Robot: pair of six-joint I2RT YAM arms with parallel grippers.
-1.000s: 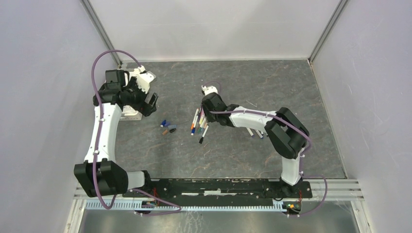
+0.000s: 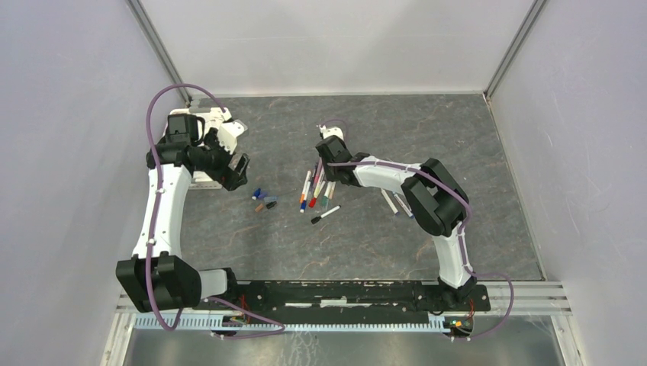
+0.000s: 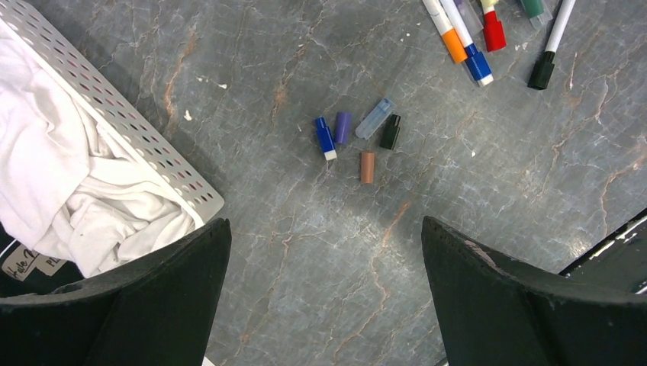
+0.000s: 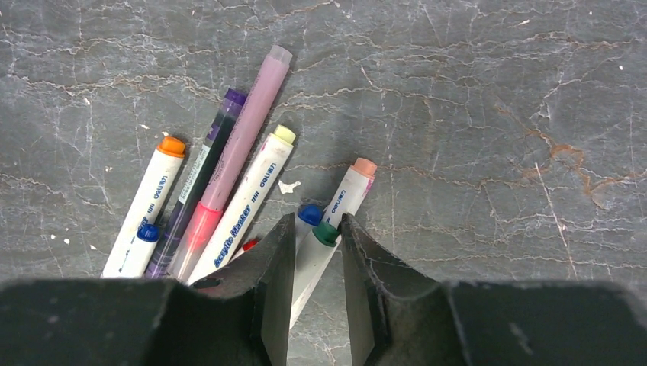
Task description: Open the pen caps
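A bunch of capped pens lies mid-table, among them a white pen with an orange end, a pink pen and a yellow-ended pen. My right gripper is part open over the bunch, with a green-ended pen between its fingers, no firm hold visible. An orange-tipped pen and a blue-ended one sit close by its tips. Apart from the bunch rests a black-capped pen. My left gripper stays open and empty near the basket.
Several loose caps, including a blue cap, a brown cap and a black cap, lie left of the pens. A white basket with cloth stands at the left. More pens lie partly under the right arm.
The right gripper shifted slightly toward the back over the bunch. The black-capped pen has swung round, its white end now farther right. The left arm dipped slightly toward the front.
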